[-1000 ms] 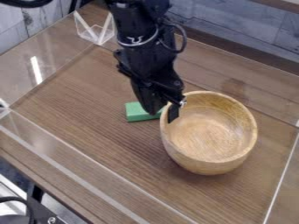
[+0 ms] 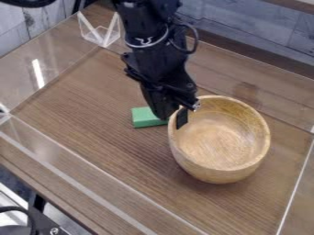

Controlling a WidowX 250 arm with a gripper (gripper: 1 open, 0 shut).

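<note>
A black robot arm reaches down from the top centre, its gripper (image 2: 172, 108) low over the left rim of a round wooden bowl (image 2: 227, 138). A bright green block (image 2: 146, 117) lies on the wooden floor just left of the bowl, partly hidden behind the gripper. The gripper looks shut, and I see nothing held between its fingers, though the tips are dark and small.
Bare wooden surface (image 2: 86, 156) is clear to the left and in front. A pale wall runs along the top edge, with a small white object at the top left. Dark hardware and a cable sit at the bottom left corner.
</note>
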